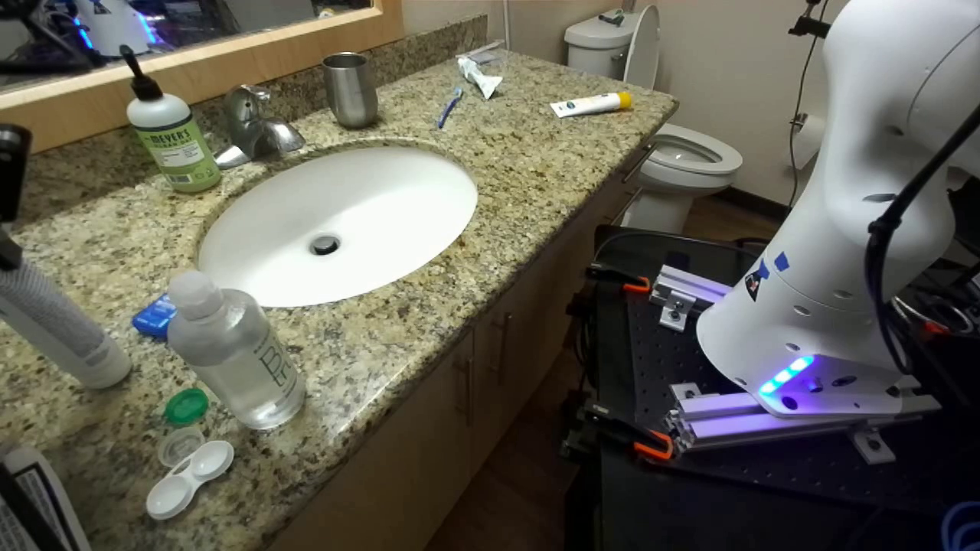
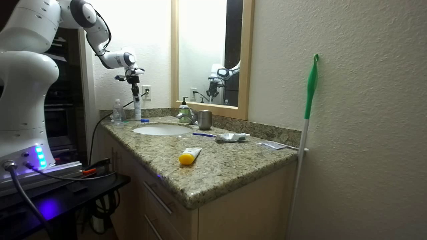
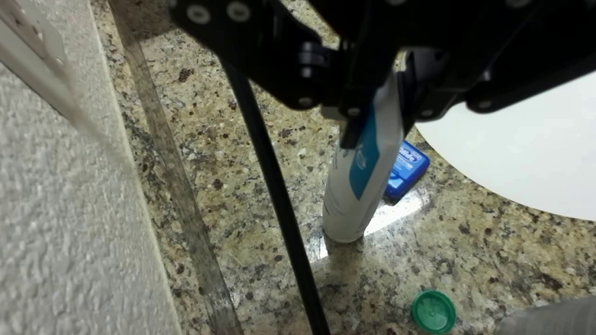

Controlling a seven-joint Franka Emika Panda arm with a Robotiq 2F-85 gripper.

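Note:
A tall white bottle with a blue label panel [image 3: 350, 190] stands nearly upright on the granite counter, between the wall and the sink. Its upper part is between the black fingers of my gripper, which is shut on it. From the far end of the counter, exterior view 2 shows the gripper [image 2: 136, 95] pointing down over the same white bottle [image 2: 137, 108]. At the left edge of exterior view 1 the bottle's lower body [image 1: 69, 330] shows, its base at the counter surface. The bottle's top is hidden by the fingers.
Close by lie a blue floss box [image 3: 406, 170], a green cap [image 3: 434, 312] and a white lens case [image 1: 190, 478]. A clear bottle [image 1: 240, 353] stands near the front edge. The sink [image 1: 367, 220] adjoins, with a soap pump [image 1: 171, 142] behind. A black cable [image 3: 274, 173] runs past the bottle.

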